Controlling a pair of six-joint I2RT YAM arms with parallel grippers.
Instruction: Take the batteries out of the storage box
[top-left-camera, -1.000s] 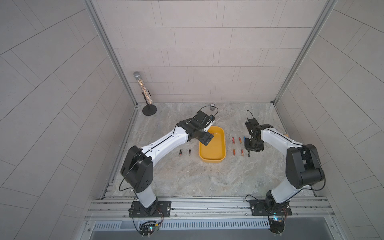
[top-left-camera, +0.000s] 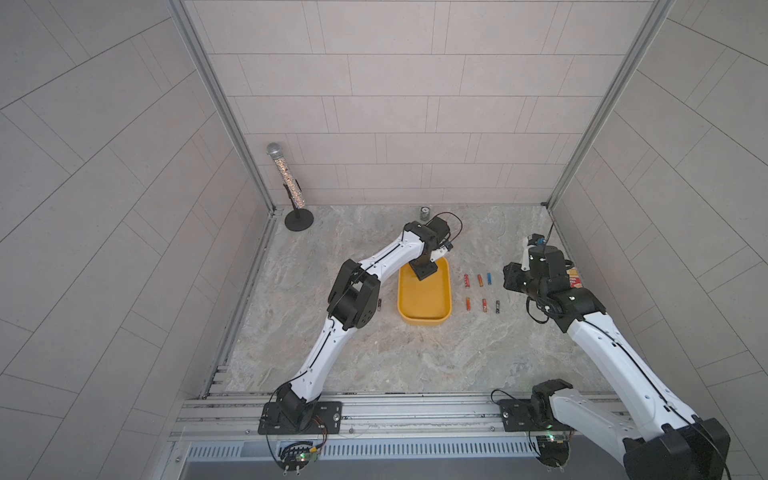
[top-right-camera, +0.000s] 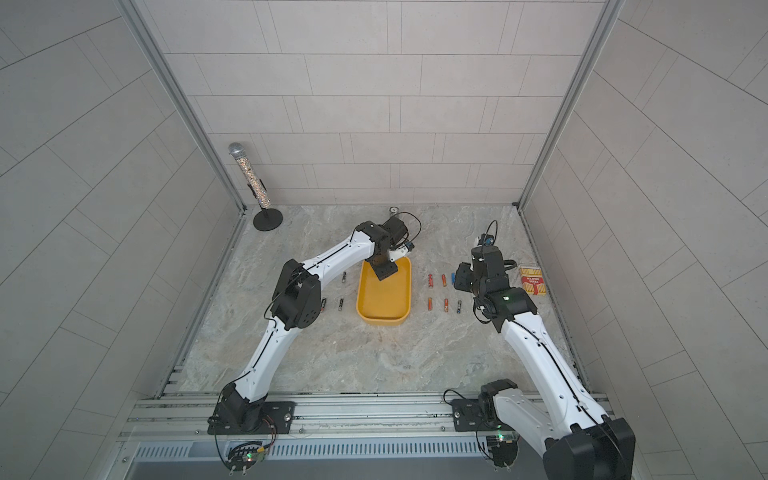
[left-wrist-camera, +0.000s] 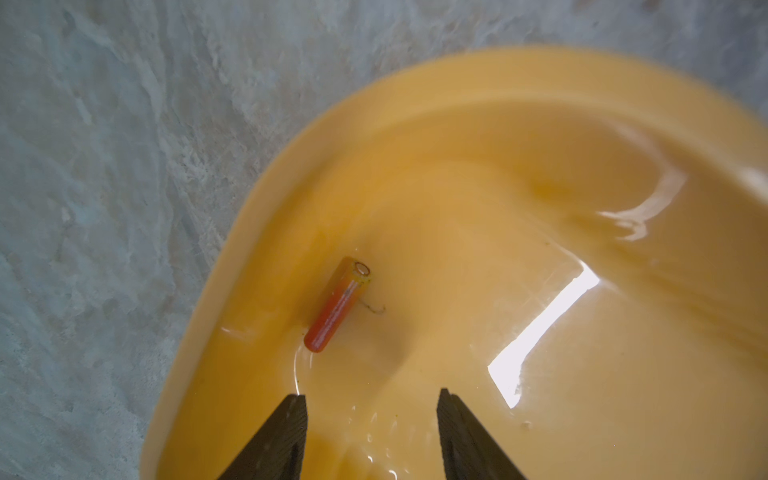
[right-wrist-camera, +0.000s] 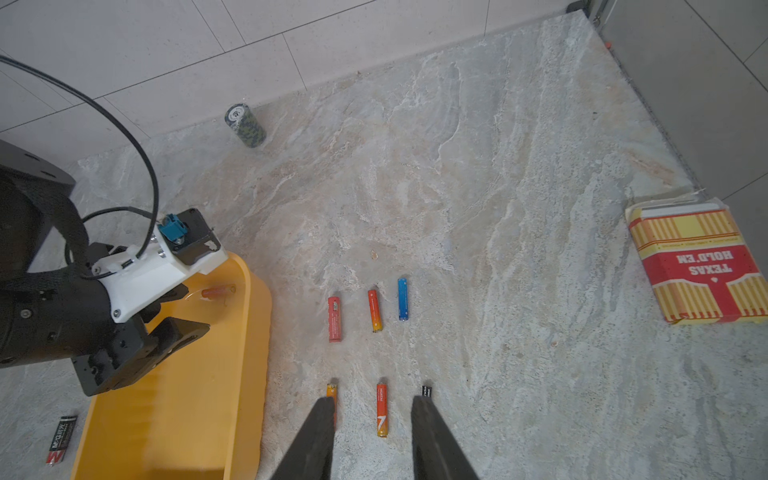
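Observation:
The yellow storage box (top-left-camera: 425, 323) stands mid-table. An orange-red battery (left-wrist-camera: 337, 310) lies on its floor near the rounded wall in the left wrist view; in the right wrist view a reddish battery (right-wrist-camera: 217, 292) shows in the box's far corner. Above the box's far end is my left gripper, its fingers apart and empty, with the battery beyond their tips. My right gripper is held over the table right of the box, fingers apart with nothing between them. Outside the box lie a blue battery (right-wrist-camera: 402, 299), a red battery (right-wrist-camera: 334, 319) and several others.
On the left of the box lie several dark batteries, one dark battery (right-wrist-camera: 61, 439) close to its wall. A can (right-wrist-camera: 245, 125) stands at the back. A card box (right-wrist-camera: 698, 262) lies at the right edge, and the lit lamp (top-left-camera: 298, 219) at the back left.
My left arm has swung right and back, bringing its gripper from the box's left side over its far end. The right arm has drawn back to the right, away from the batteries.

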